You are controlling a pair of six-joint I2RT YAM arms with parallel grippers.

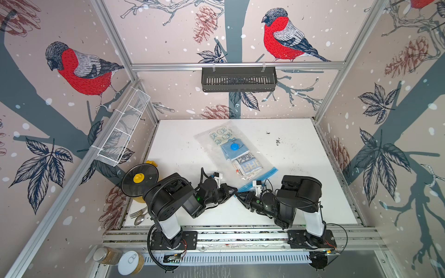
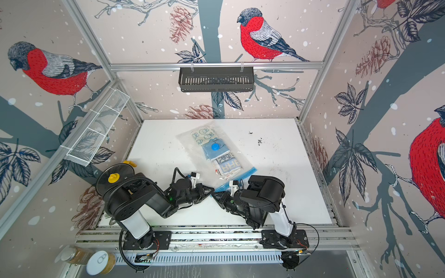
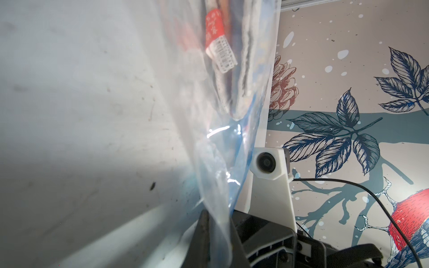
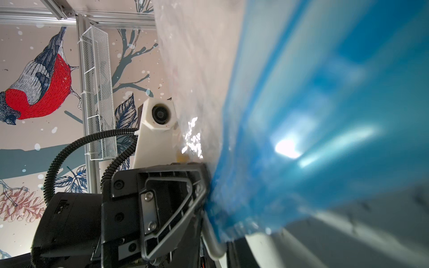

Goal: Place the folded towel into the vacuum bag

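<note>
The clear vacuum bag (image 1: 208, 139) lies slanted on the table, folded towel (image 1: 245, 164) and a blue pouch with round valve (image 1: 234, 146) showing through it, blue zip strip (image 1: 264, 175) at the near end. My left gripper (image 1: 230, 191) is shut on the bag's near corner; in the left wrist view the gathered plastic runs between its fingers. My right gripper (image 1: 241, 195) is at the zip edge just right of it; in the right wrist view blue film lies at its fingertips, and whether they are closed on it is unclear.
A pot (image 1: 139, 185) with black lid stands at the left, with fork and spoon (image 1: 139, 220) in front. A white wire rack (image 1: 121, 127) hangs on the left, a dark basket (image 1: 238, 78) at the back. The table's right side is clear.
</note>
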